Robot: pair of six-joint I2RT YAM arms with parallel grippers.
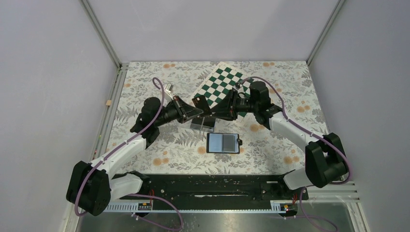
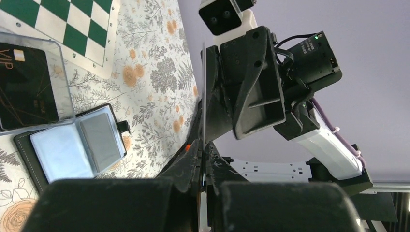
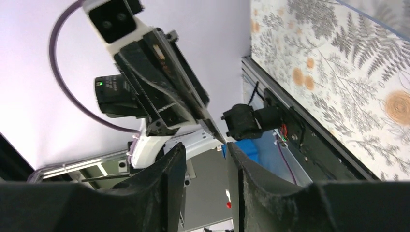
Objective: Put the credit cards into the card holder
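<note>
A dark card [image 1: 201, 103] stands raised between the two arms in the top view. In the left wrist view this card [image 2: 204, 92] appears edge-on as a thin upright line, its lower end pinched by my left gripper. Close on the card's other side is my right gripper [image 1: 214, 115]. In the right wrist view its fingers [image 3: 232, 166] stand apart, and a grey edge of the card [image 3: 212, 126] reaches near one fingertip. The black card holder [image 1: 223, 143] lies open on the table, showing clear sleeves. Another black card [image 2: 29, 87] rests in a clear box [image 2: 65, 92].
Behind the box lies a green-and-white checkered board [image 1: 217, 87]. The holder lies close in front of the box [image 1: 196, 126]. Patterned tabletop [image 1: 164, 150] is free to the left and right.
</note>
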